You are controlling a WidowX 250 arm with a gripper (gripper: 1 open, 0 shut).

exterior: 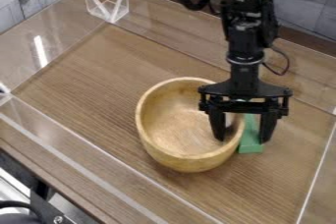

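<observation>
My black gripper (243, 112) stands open at the right side of a wooden bowl (178, 125), one finger at or just inside its rim and the other over a green block (251, 147). The block lies on the table beside the bowl, partly hidden under the gripper. Whether the fingers touch the rim or the block is hard to tell.
The wooden table (79, 90) is clear to the left of the bowl and at the front right. A clear plastic object (108, 7) is at the back left near the table's edge.
</observation>
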